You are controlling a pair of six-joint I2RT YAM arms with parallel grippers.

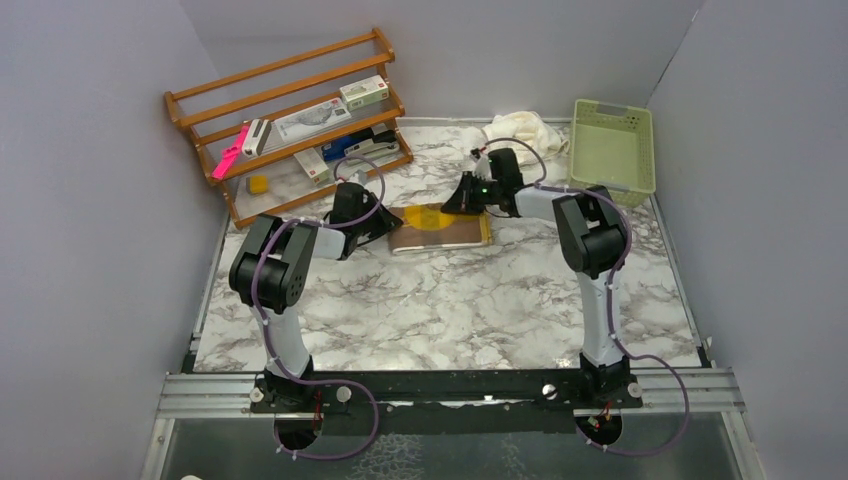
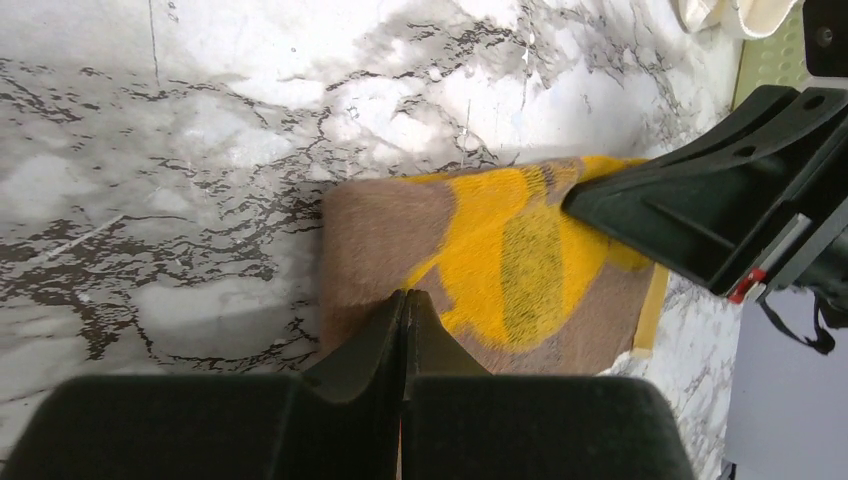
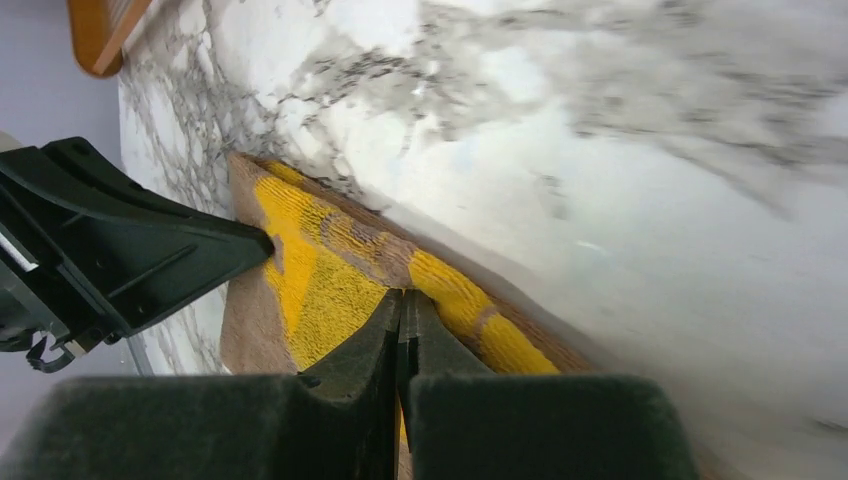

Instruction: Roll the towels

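Note:
A brown towel (image 1: 430, 238) with a yellow patch lies folded into a flat strip on the marble table. My left gripper (image 1: 400, 222) is shut at the strip's left end; in the left wrist view its fingertips touch the cloth there. Over the far edge towards the right end, my right gripper (image 1: 446, 211) is shut too, with the yellow fabric (image 3: 345, 300) bunched against its fingertips. Whether any cloth is pinched in either finger does not show. A second, white towel (image 1: 528, 136) lies crumpled at the back.
A green basket (image 1: 646, 165) stands at the back right, close to the white towel. A wooden rack (image 1: 283, 208) with boxes fills the back left. The table's front half is bare marble.

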